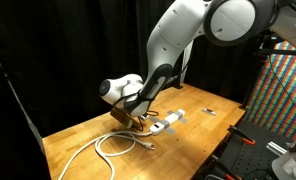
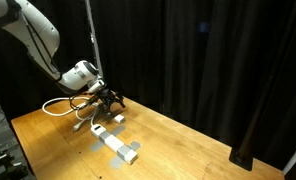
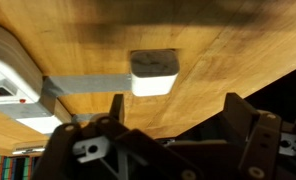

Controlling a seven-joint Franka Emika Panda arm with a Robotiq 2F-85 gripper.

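In the wrist view a small white block with a grey top (image 3: 154,72) lies on the wooden table, beside the end of a grey tape strip. My gripper stands open above it, its two dark fingers apart and nothing between them. The block sits ahead of the gap, clear of both fingers. In exterior view 1 the gripper (image 1: 138,122) hangs low over the table near the back edge, and its fingertips are too small there to make out.
A white power strip (image 1: 168,122) is taped to the table close to the gripper. Its white cord (image 1: 83,147) loops across the left of the table. A black curtain (image 2: 208,70) stands behind. In exterior view 2 the table's right part (image 2: 198,150) is clear.
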